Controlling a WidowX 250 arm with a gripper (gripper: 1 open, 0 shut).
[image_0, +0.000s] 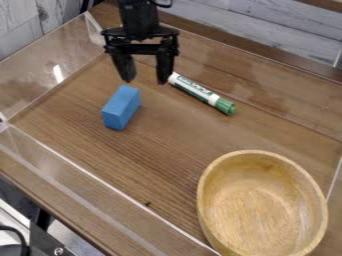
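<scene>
My gripper (144, 68) hangs open over the upper middle of the table in the camera view, its two dark fingers apart with nothing seen between them. A blue block (120, 108) lies below the left finger. A green-and-white tube (202, 96) lies diagonally to the right of the gripper.
A large tan bowl (262, 205) fills the lower right of the table. The middle and lower left of the wooden table (134, 180) are clear. A clear rim runs along the left edge, with a dark cable at the bottom left corner.
</scene>
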